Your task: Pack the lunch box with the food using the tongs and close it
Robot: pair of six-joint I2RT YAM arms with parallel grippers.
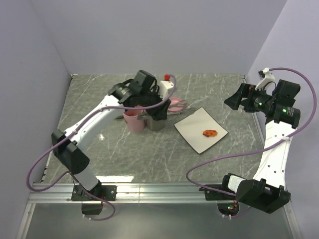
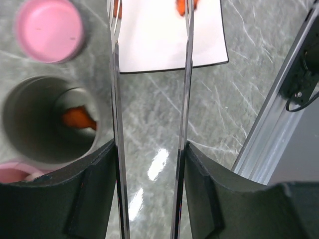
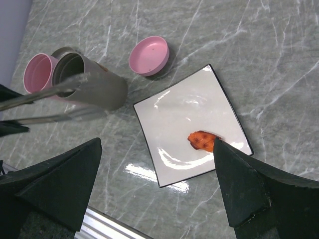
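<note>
My left gripper is open, above the grey container and pink plate, blurred in the top view. Inside the grey container an orange piece shows in the left wrist view. The pink cup stands beside it. A white square board carries an orange piece; a second orange shape shows between my left fingers in the left wrist view, partly hidden. My right gripper hangs open at the right, above the marble surface.
Bare marble surrounds the board, with free room at the front and back right. A metal rail runs along the front edge. Grey walls close the left, back and right.
</note>
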